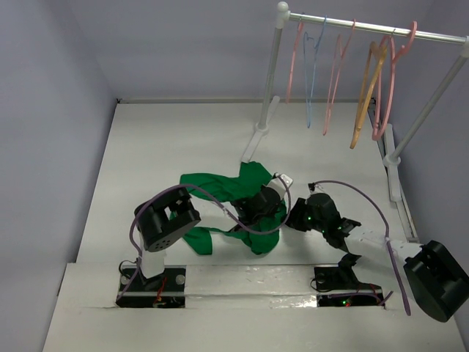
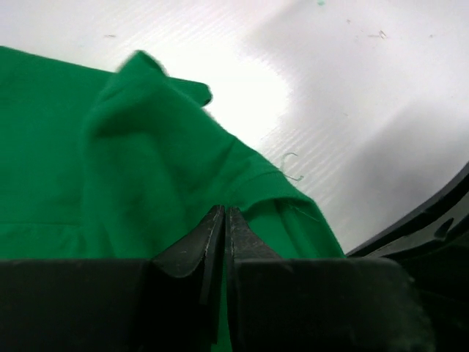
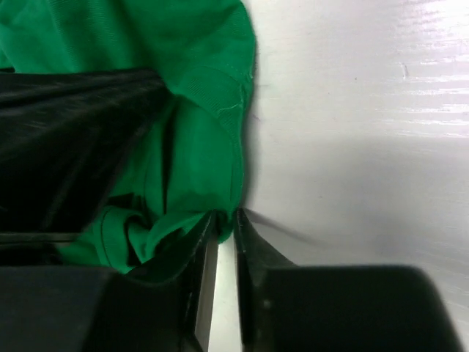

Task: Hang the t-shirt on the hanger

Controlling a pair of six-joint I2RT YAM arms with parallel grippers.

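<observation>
The green t-shirt [image 1: 212,181] lies crumpled flat on the white table, its middle covered by my left arm. My left gripper [image 1: 277,214] is down at the shirt's right side; in the left wrist view its fingers [image 2: 192,248] are together over the green cloth, and whether any is pinched cannot be told. From the right, my right gripper [image 1: 290,223] reaches the shirt's edge. Its fingertips [image 3: 251,233] stand a narrow gap apart, with a corner of the shirt [image 3: 209,143] between them. Above hang several hangers, including a blue hanger [image 1: 308,82] and a tan hanger [image 1: 361,106].
A white rack, with its rail [image 1: 359,26] and left post [image 1: 272,73], stands at the back right. Its left foot [image 1: 253,145] is close to the shirt's top. Both grippers are close together. The table's left and back areas are otherwise clear.
</observation>
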